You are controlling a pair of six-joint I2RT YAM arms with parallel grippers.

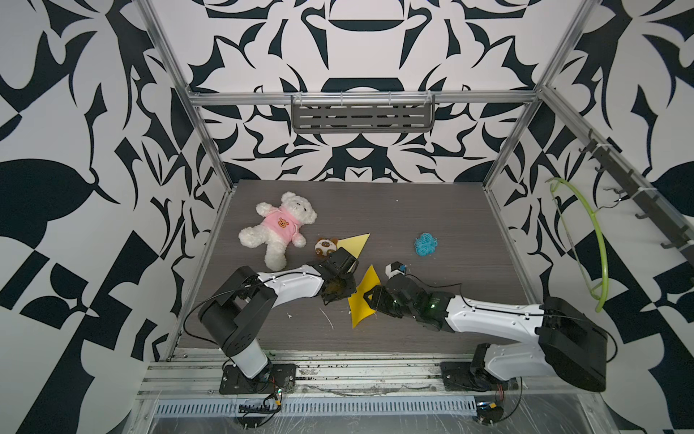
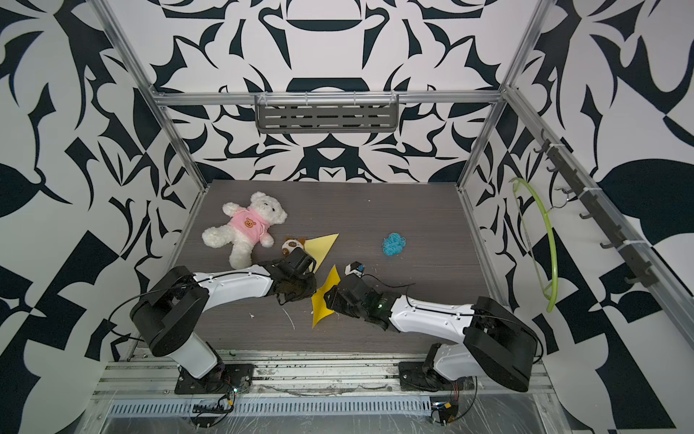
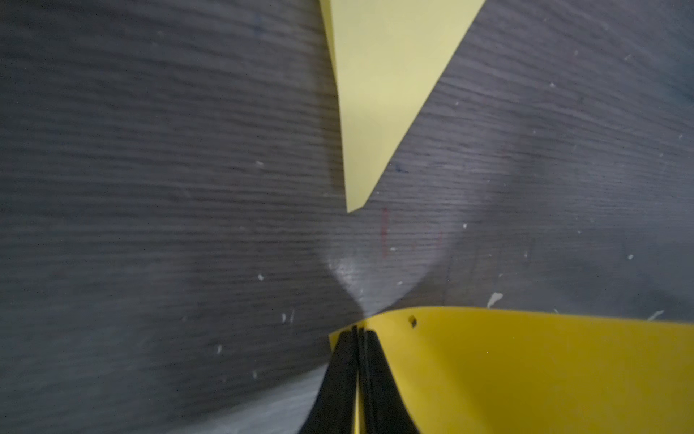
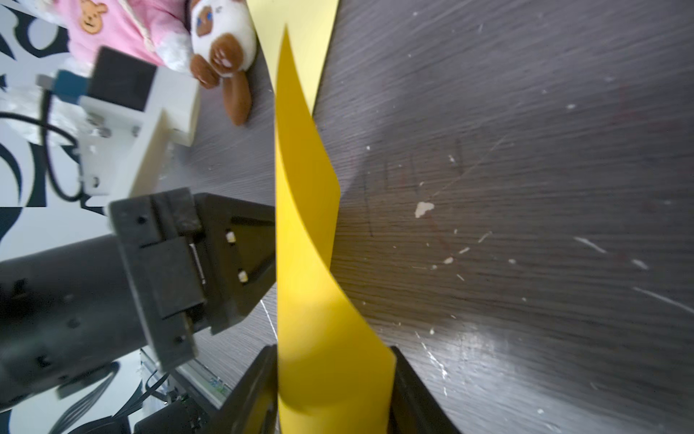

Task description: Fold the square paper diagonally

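Note:
A bright yellow paper stands curled up from the table between my grippers; the right wrist view shows it bent over lengthwise. My left gripper is at one edge of it, its fingertips close together on the paper; whether they pinch it is hard to tell. My right gripper has the paper's near end between its spread fingers, which are partly hidden behind it. A paler yellow folded paper lies farther back, apart from the bright one.
A white teddy bear in pink and a small brown-and-white toy lie at back left. A blue knotted ball lies at right. The back right of the table is clear.

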